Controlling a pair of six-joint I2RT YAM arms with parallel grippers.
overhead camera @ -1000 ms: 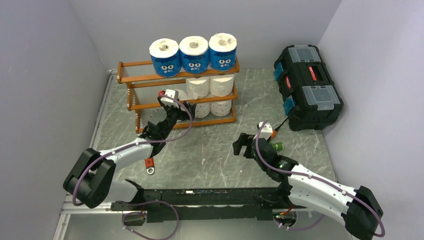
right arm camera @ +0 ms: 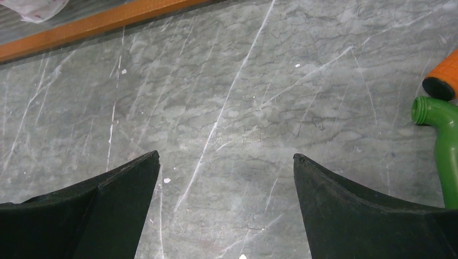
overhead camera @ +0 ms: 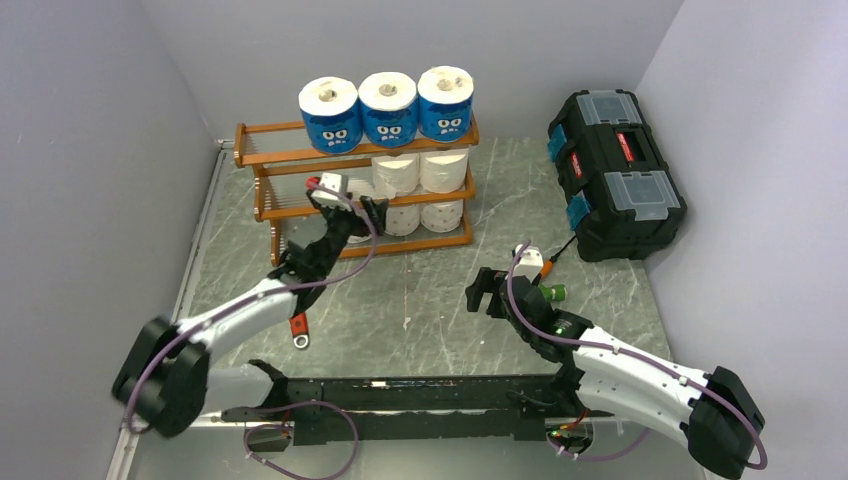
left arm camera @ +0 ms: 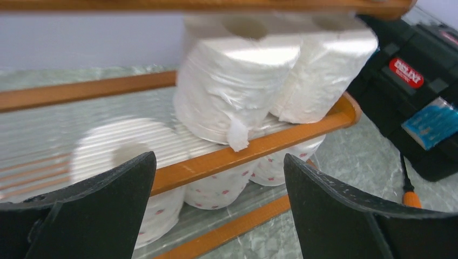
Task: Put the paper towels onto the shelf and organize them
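Three blue-wrapped paper towel rolls stand side by side on the top tier of the wooden shelf. Two white rolls stand upright at the right of the middle tier, with more white rolls below them. My left gripper is open in front of the shelf's middle. Ahead of its spread fingers, the left wrist view shows a blurred white roll behind the middle rail; its exact seating cannot be told. Over bare table, my right gripper stands open and empty.
A black toolbox occupies the back right. Close to my right gripper lie a green object and an orange-handled tool. An orange-red tool lies by the left arm. The table's middle is clear.
My left arm has shifted slightly left in view. The right arm has barely moved, and the visible rolls stay in place.
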